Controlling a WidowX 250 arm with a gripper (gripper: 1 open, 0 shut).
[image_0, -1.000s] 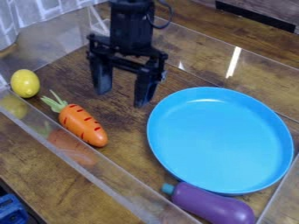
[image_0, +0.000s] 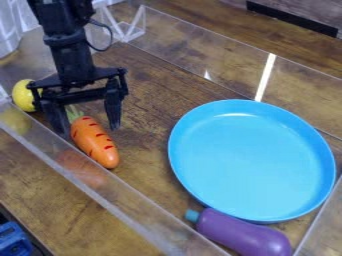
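My black gripper (image_0: 78, 108) hangs at the left of the camera view, open, its fingers either side of the green top of an orange carrot (image_0: 94, 142). The carrot lies on the wooden surface, pointing toward the front. A yellow lemon (image_0: 23, 93) sits just left of the gripper, partly hidden behind it.
A large blue plate (image_0: 251, 160) fills the right side. A purple eggplant (image_0: 243, 233) lies in front of it. Clear walls surround the wooden surface (image_0: 167, 85), whose middle back is free.
My gripper has moved left and down from above the middle to over the carrot's leafy end. The carrot has turned slightly, while the lemon, plate and eggplant have not visibly moved.
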